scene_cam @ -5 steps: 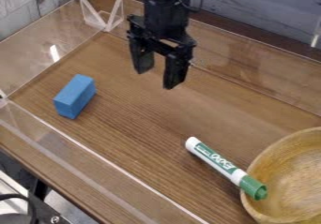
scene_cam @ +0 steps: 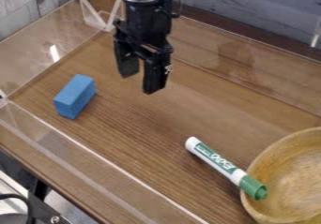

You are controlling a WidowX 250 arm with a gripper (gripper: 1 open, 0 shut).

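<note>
The black robot gripper [scene_cam: 142, 68] hangs over the upper middle of the wooden table, open, above bare wood. A blue block [scene_cam: 74, 97] lies on the left side of the table. A white and green tube [scene_cam: 226, 167] lies diagonally at the lower right, beside a tan round bowl [scene_cam: 292, 171] that is cut off by the right edge.
The middle of the table [scene_cam: 150, 143] is bare. A clear wall or barrier runs along the upper left, and a grey wall stands at the back. A dark cable shows at the lower left corner.
The gripper has shifted to the left and turned somewhat. The block, tube and bowl have not moved.
</note>
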